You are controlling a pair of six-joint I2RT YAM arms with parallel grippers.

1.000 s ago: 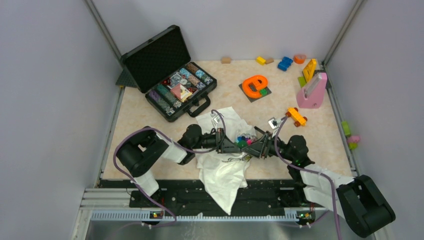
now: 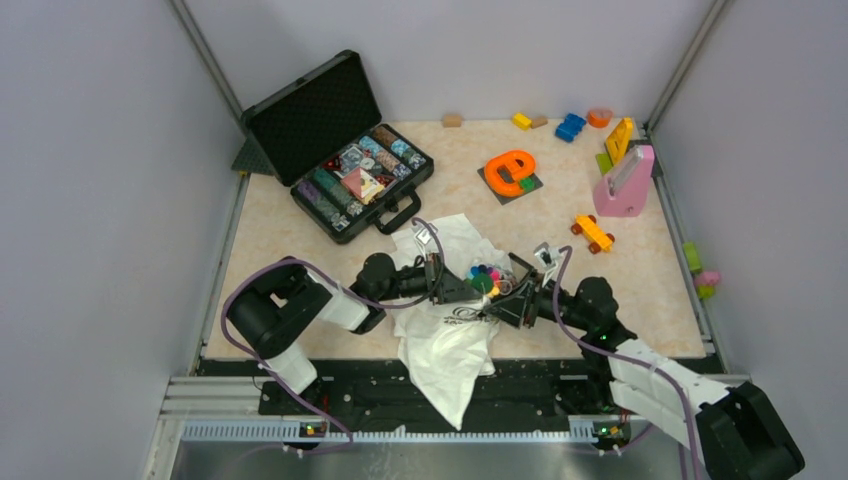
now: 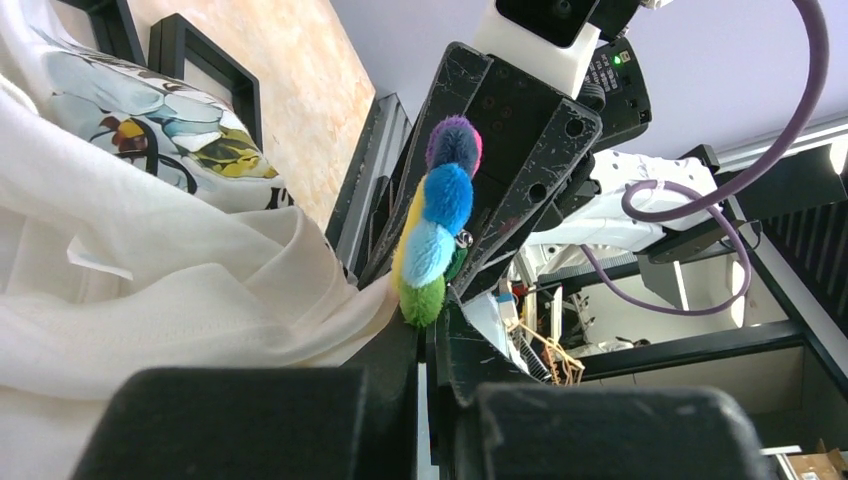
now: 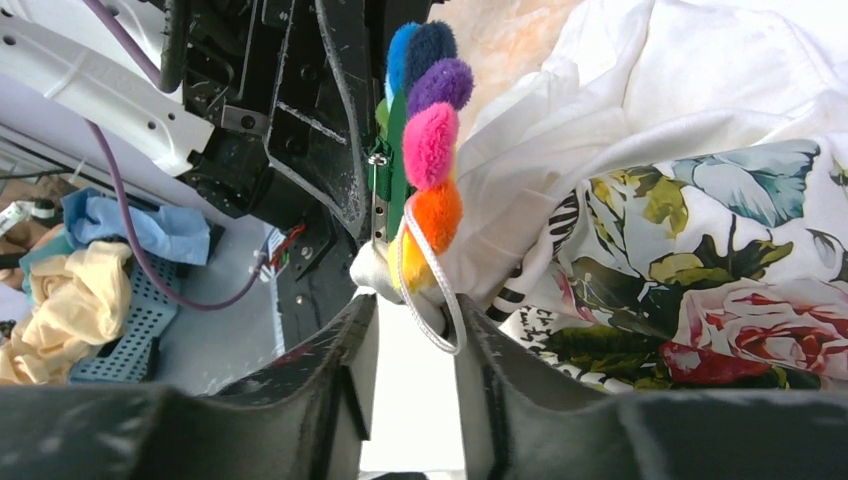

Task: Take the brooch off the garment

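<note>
The brooch, a ring of coloured pompoms with a white cord loop and metal pin (image 2: pixel 484 278) (image 3: pixel 448 196) (image 4: pixel 432 140), is at the white garment (image 2: pixel 445 370) (image 3: pixel 150 280) (image 4: pixel 690 80). My left gripper (image 2: pixel 462 293) is shut at the brooch, white cloth bunched by its tips in the right wrist view; whether cloth is between them is unclear. My right gripper (image 2: pixel 508 303) is part open just below the pompoms, the cord hanging at its fingertips; a firm hold does not show.
An open case (image 2: pixel 345 200) lies back left. An orange toy (image 2: pixel 510 162), yellow car (image 2: pixel 590 230) and pink toy (image 2: pixel 620 200) stand to the back and right. Bare table lies right of the garment. The two grippers nearly touch.
My right arm and wrist have shifted slightly rightward and toward the front in the top view, and more of the brooch's pompoms show. The left arm has barely moved.
</note>
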